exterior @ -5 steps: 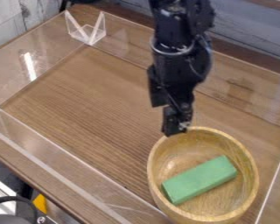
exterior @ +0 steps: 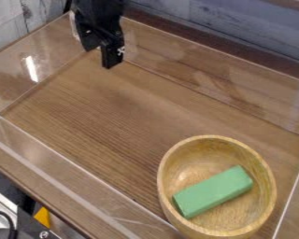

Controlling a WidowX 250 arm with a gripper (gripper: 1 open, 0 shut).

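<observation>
My gripper (exterior: 100, 49) is at the upper left, high over the wooden table (exterior: 115, 131), its black fingers pointing down and standing open, with no object visible between them. At the lower right lies a round wooden bowl (exterior: 185, 157) holding a green rectangular block (exterior: 215, 191), far from the gripper.
The middle of the table (exterior: 239, 103) is clear. Clear plastic edging runs along the left side. A bluish-white wall (exterior: 239, 23) borders the back. A cable and a small yellow item (exterior: 42, 215) are off the table's lower-left edge.
The arm has swept from above the bowl's back edge, through the upper middle, to the upper left. The bowl and green block have stayed in place.
</observation>
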